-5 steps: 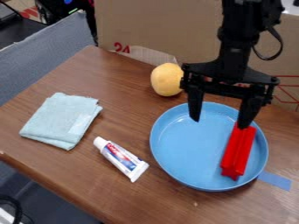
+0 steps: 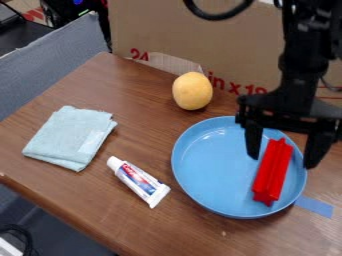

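Note:
My black gripper (image 2: pixel 285 150) is open over the right part of a blue plate (image 2: pixel 207 174), its two fingers on either side of the upper end of a red box (image 2: pixel 270 177). The box lies lengthwise on the plate's right half. Whether the fingertips touch the box or the plate is not clear from this view.
A yellow round fruit (image 2: pixel 193 91) sits behind the plate. A white toothpaste tube (image 2: pixel 138 182) lies left of it, and a folded pale cloth (image 2: pixel 70 136) lies farther left. A cardboard box (image 2: pixel 174 30) stands at the back. The upper left tabletop is clear.
My gripper has moved right and down, from over the upper middle of the plate to around the red box's upper end. The objects on the table have stayed in place.

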